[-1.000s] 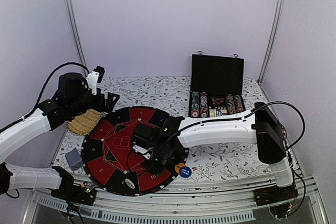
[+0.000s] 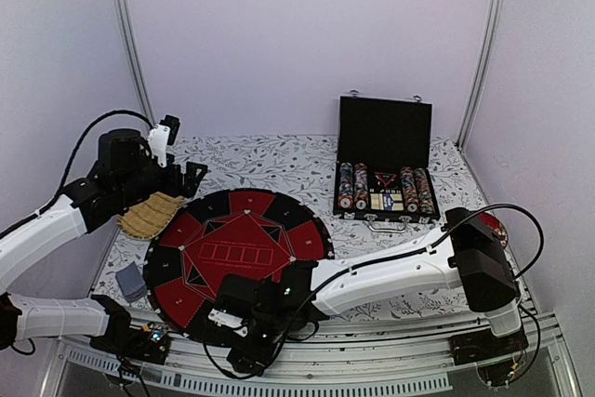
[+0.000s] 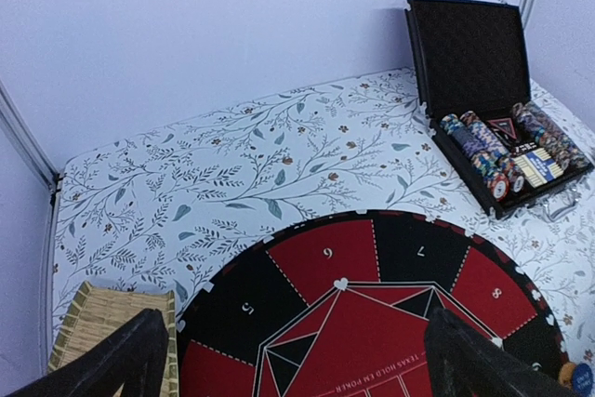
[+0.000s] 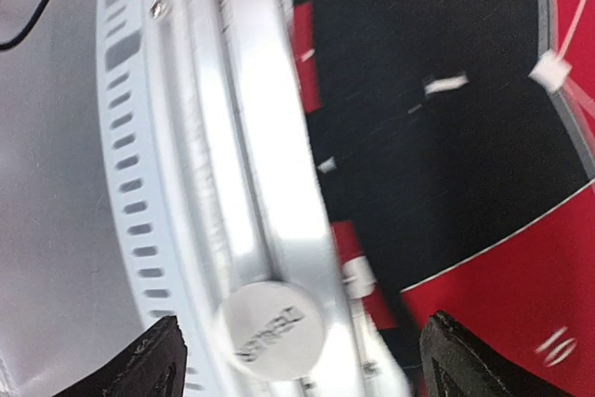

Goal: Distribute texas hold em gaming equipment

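A white disc with lettering [image 4: 270,330] lies on the metal rail at the table's front edge, just off the round red-and-black poker mat [image 2: 223,202]. My right gripper is open over the rail, with the disc below and between its fingers, not gripped. In the top view that gripper [image 2: 244,360] covers the disc. My left gripper [image 2: 184,178] hangs open and empty above the mat's left side. The open black chip case [image 2: 384,132] stands at the back right with several chip stacks [image 3: 485,155]. A blue disc [image 3: 583,380] and an orange disc [image 3: 566,375] sit by the mat's right edge, hidden from above by my right arm.
A woven basket [image 2: 149,218] stands left of the mat. Blue-grey cards [image 2: 131,282] lie at the front left. A red round item [image 2: 495,227] is at the far right edge. The patterned tabletop [image 2: 279,160] behind the mat is clear.
The white disc went from the mat's front part onto the front rail. My right gripper has come forward over it. The left arm has barely moved.
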